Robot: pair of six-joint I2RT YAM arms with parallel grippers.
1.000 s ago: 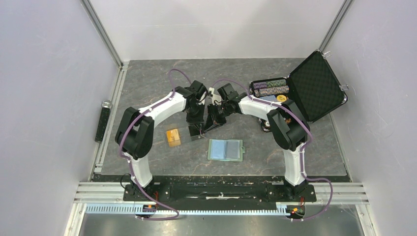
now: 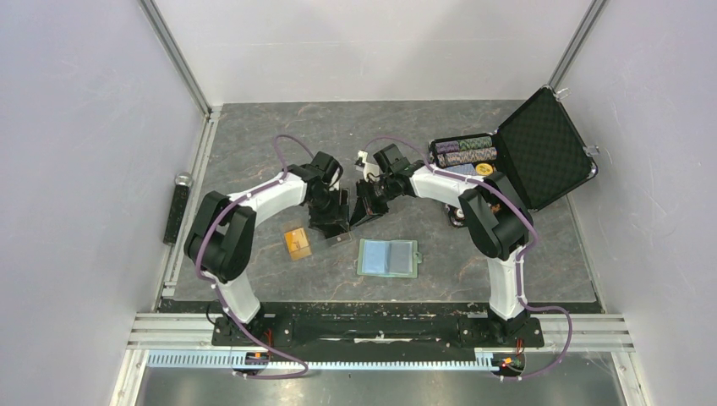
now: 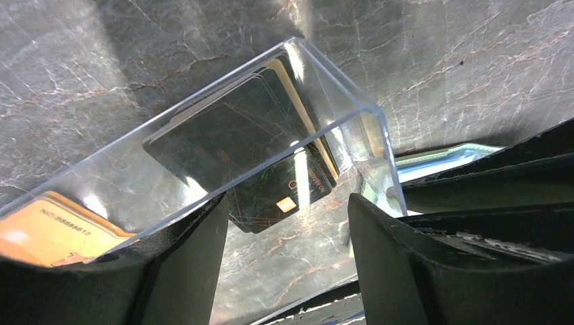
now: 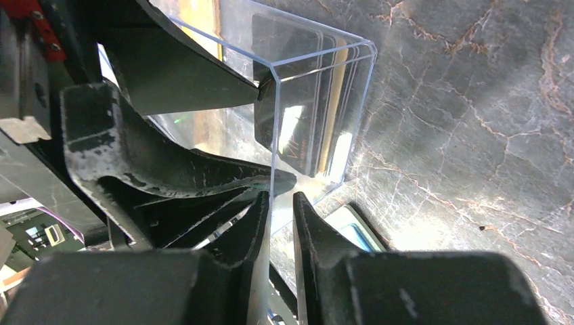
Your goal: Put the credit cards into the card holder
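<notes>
A clear plastic card holder (image 3: 369, 135) contains a stack of black cards (image 3: 227, 135) and orange cards (image 3: 61, 227); another black card (image 3: 264, 203) shows below its near edge, its exact position unclear through the plastic. My left gripper is open over the holder, fingers apart, the holder visible between them. My right gripper has its fingertips close together at the holder's end wall, the clear edge (image 4: 274, 135) running down between them; whether it grips this is hard to tell. Both grippers meet near the centre in the top view.
A green-edged tray (image 2: 388, 258) with two blue-grey pads lies at front centre. An open black case (image 2: 545, 152) with chips stands at back right, beneath part of my right arm. The table's front left and back middle are clear.
My left gripper has moved left from its place about a second ago. My right arm shows no visible movement in the top view.
</notes>
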